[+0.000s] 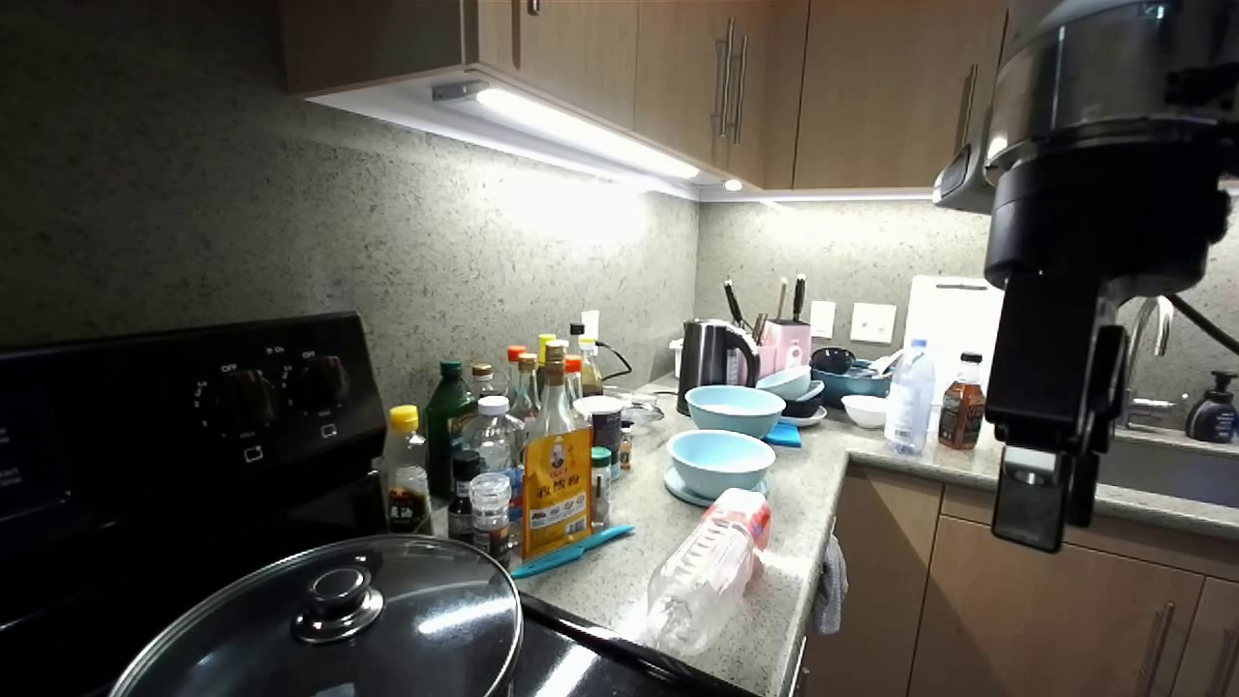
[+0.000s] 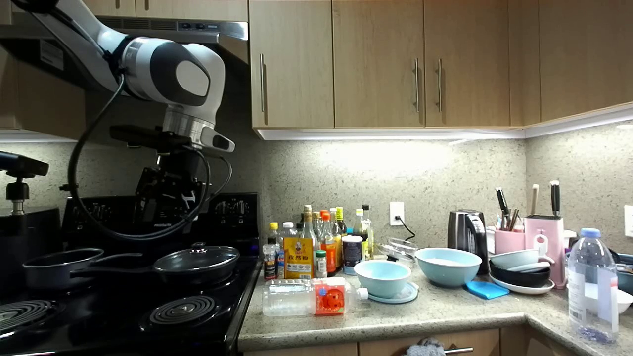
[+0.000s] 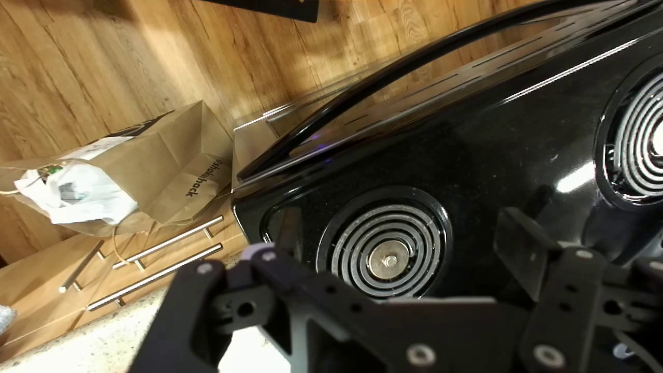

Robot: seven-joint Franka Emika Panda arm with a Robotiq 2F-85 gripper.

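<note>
My gripper is open above the black stove, its two fingers wide apart with nothing between them. Below the gap lies a coil burner (image 3: 389,248). In exterior view 1 the gripper hangs at the right, pointing down. On the counter a clear plastic bottle (image 2: 296,297) with a red label lies on its side, its white cap toward a small light-blue bowl (image 2: 383,279). Behind it sits a larger light-blue bowl (image 2: 448,265). A pan with a glass lid (image 2: 197,258) and a dark saucepan (image 2: 62,266) rest on the stove's rear.
Several sauce bottles and a yellow packet (image 2: 298,257) crowd the counter by the stove. A kettle (image 2: 467,237), a pink knife block (image 2: 546,249) and an upright water bottle (image 2: 591,285) stand farther right. A paper bag (image 3: 180,165) sits on the floor beside the stove.
</note>
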